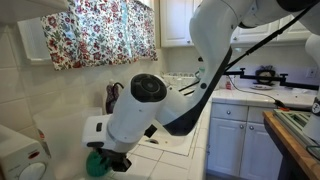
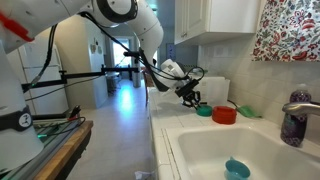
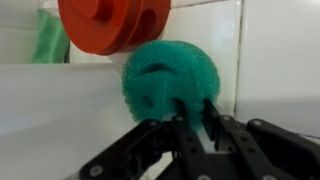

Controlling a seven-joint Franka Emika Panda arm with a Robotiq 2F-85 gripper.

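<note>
A round teal scrubber-like thing (image 3: 170,75) lies on the white tiled counter in the wrist view. My gripper comes in from the bottom edge, its dark fingertips over the near part of the scrubber. Teal shows around and between the fingertips, but the dark blur hides whether they grip it. In exterior view 1 the arm's end covers part of the teal thing (image 1: 96,165). From exterior view 2 the gripper (image 2: 192,103) is low at the counter, right beside the teal thing (image 2: 204,110).
A red round container (image 3: 105,20) sits close to the scrubber, with something green (image 3: 50,40) beyond it. The white sink (image 2: 205,150) holds a small teal cup (image 2: 236,168). A dark bottle (image 2: 294,128) stands by the faucet.
</note>
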